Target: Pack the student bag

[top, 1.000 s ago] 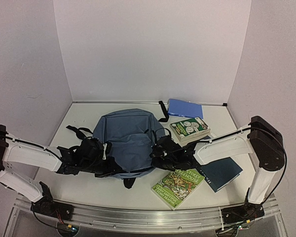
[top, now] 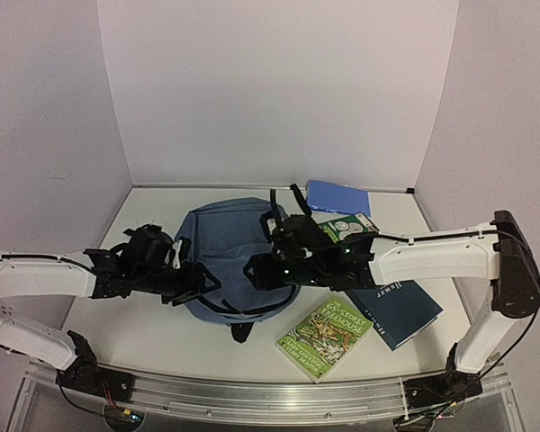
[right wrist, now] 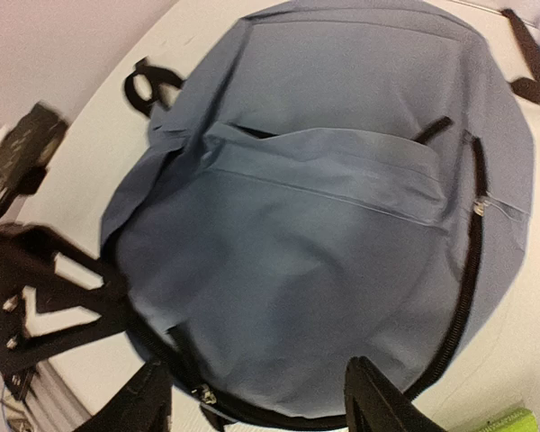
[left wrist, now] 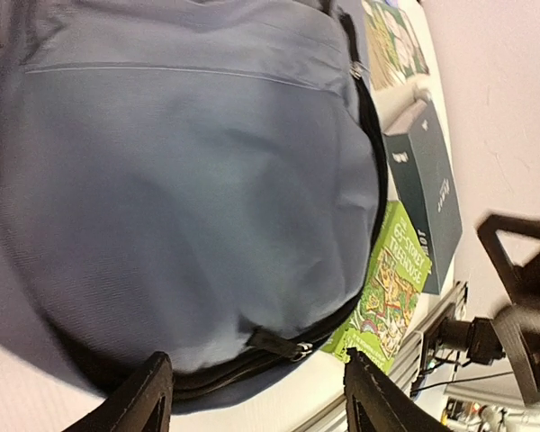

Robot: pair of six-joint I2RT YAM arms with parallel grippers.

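Note:
A blue-grey bag [top: 229,243] lies flat on the table with its black-zipped edge towards the front. A zip pull [left wrist: 279,344] shows at that edge in the left wrist view. My left gripper stands open over the bag's front left part, with nothing seen between its fingers. Above the bag's front right part is my right gripper, also open and empty. Right of the bag lie a green Treehouse book [top: 326,337], a dark blue Humor book [top: 399,313], a green-covered book [top: 349,225] partly behind the right arm, and a blue folder [top: 337,196].
Both arms reach in from the sides, their grippers close together over the bag. A black strap [right wrist: 528,58] extends beyond its right side. The table [top: 117,337] is bare at the front left.
My right gripper has moved left and away from the front edge, over the bag, and its arm now covers part of the green-covered book. The left gripper has shifted slightly towards the back.

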